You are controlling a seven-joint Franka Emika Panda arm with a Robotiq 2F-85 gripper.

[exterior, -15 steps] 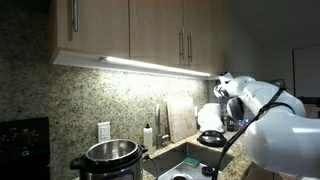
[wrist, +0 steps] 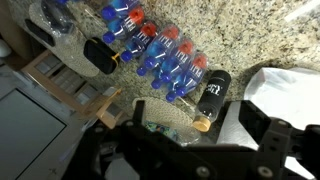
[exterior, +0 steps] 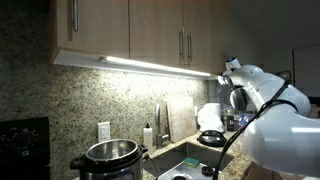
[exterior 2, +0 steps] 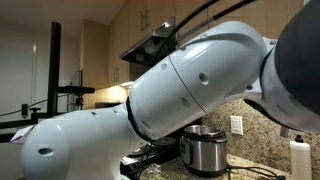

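My gripper is open, its dark fingers spread wide along the lower part of the wrist view with nothing held between them. Below it, in the gap as this camera sees it, is a dark bottle (wrist: 211, 96) with white lettering. Clear bottles (wrist: 164, 50) with blue caps and red on their labels form a slanting row to its upper left. In exterior view 1 the gripper (exterior: 231, 66) is high at the right end of the wall cabinets, well above the counter. Its fingertips are too small to make out there.
White crumpled material (wrist: 275, 92) lies right of the dark bottle. Wooden cabinets (exterior: 155, 32) hang close beside the raised arm. A pressure cooker (exterior: 112, 158), a sink (exterior: 185, 158) and a soap bottle (exterior: 148, 136) occupy the counter. Speckled countertop (wrist: 235, 30) shows bare beyond the bottles.
Over the last second my gripper and forearm have risen slightly near the cabinet's right end and shifted a little to the right. The counter items look unmoved.
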